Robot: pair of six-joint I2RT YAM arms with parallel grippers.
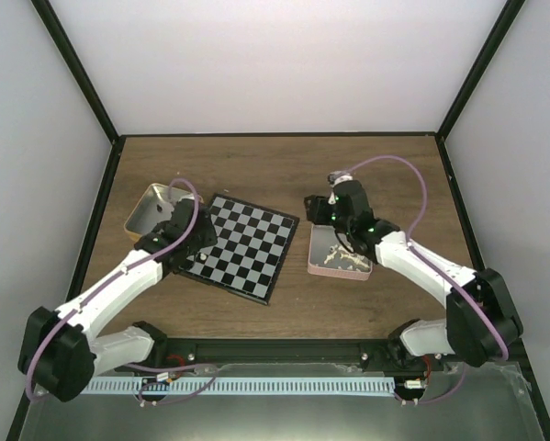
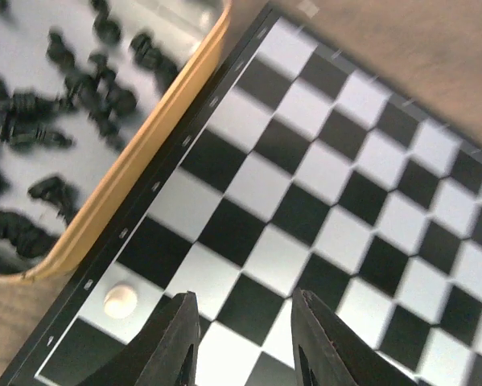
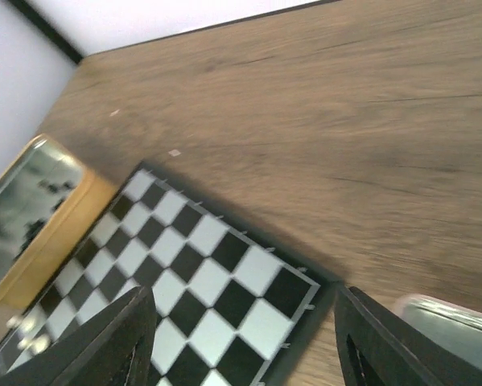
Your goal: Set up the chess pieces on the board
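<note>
The chessboard [image 1: 247, 248] lies mid-table, with a white piece [image 2: 120, 300] on its near-left part. A tan bin [image 1: 137, 220] left of it holds several black pieces [image 2: 23, 235]; a pink bin [image 1: 339, 272] at right holds white pieces [image 1: 343, 257]. My left gripper hangs over the board's left part, its fingers apart with nothing visible between them. My right gripper is above the area by the pink bin, facing the board, fingers wide apart and empty.
Bare wood [image 1: 275, 170] stretches behind the board and between the board and the table's front edge. Dark frame edges and pale walls surround the table.
</note>
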